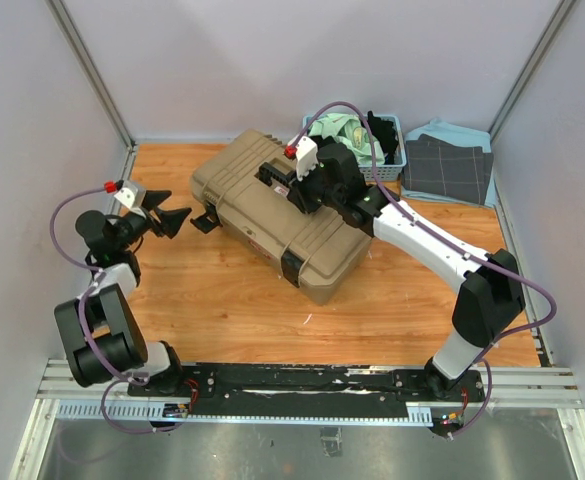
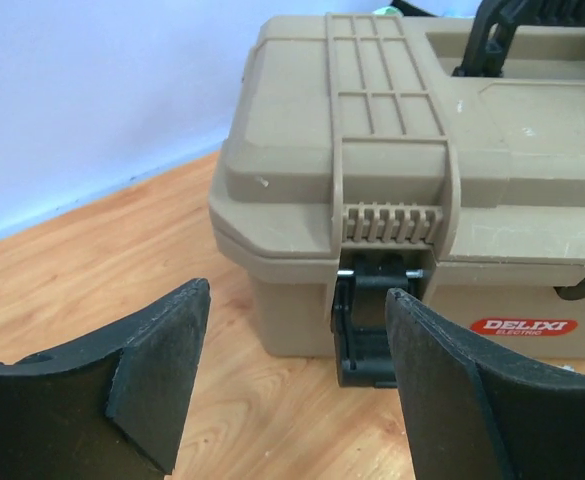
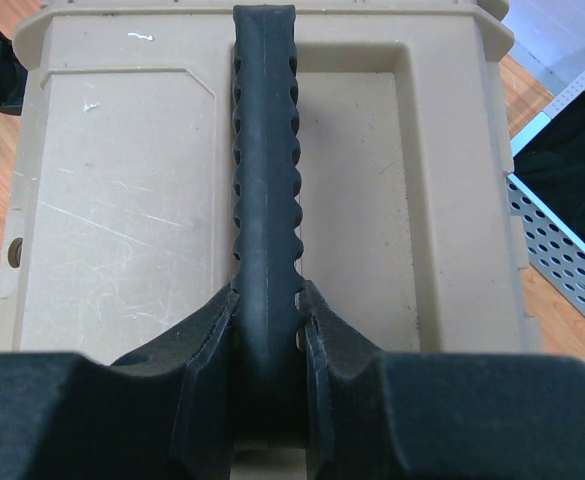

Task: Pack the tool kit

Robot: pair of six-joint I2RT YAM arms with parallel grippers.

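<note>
A closed tan tool box [image 1: 262, 200] lies at a slant in the middle of the table. Its black carrying handle [image 3: 268, 170] runs between the fingers of my right gripper, which is shut on it. At the box's left front corner hangs a black latch [image 2: 365, 320], swung down from the lid; the other front latch [image 1: 292, 266] sits near the right corner. My left gripper is partly open and empty, its fingers [image 2: 157, 350] short of that left latch. From above, the left gripper [image 1: 177, 210] hovers just left of the box.
Behind the box stands a blue basket [image 1: 396, 160] with green and black cloth in it. Folded dark and light-blue cloths [image 1: 448, 168] lie at the back right. The wooden table [image 1: 212, 320] is clear in front of the box.
</note>
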